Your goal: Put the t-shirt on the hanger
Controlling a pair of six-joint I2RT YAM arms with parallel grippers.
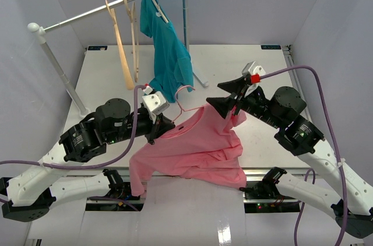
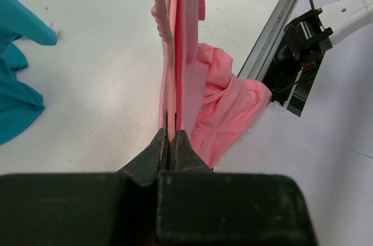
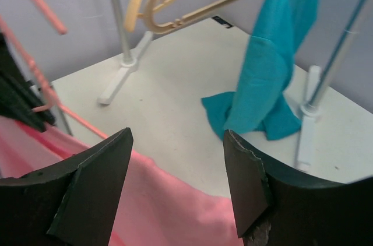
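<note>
The pink t-shirt [image 1: 192, 158] hangs from a pink hanger [image 1: 182, 108] held up by my left gripper [image 1: 162, 129], whose fingers are shut on the hanger in the left wrist view, with the shirt's fabric draped along it. My right gripper [image 1: 224, 95] is above the shirt's raised right part, its fingers [image 3: 93, 182] apart in the right wrist view, with pink fabric behind them; whether any cloth is between the tips is unclear.
A white rail [image 1: 87, 16] at the back carries several wooden hangers [image 1: 121, 53] and a teal t-shirt [image 1: 172, 53]. The white table [image 1: 245, 59] is clear at back right.
</note>
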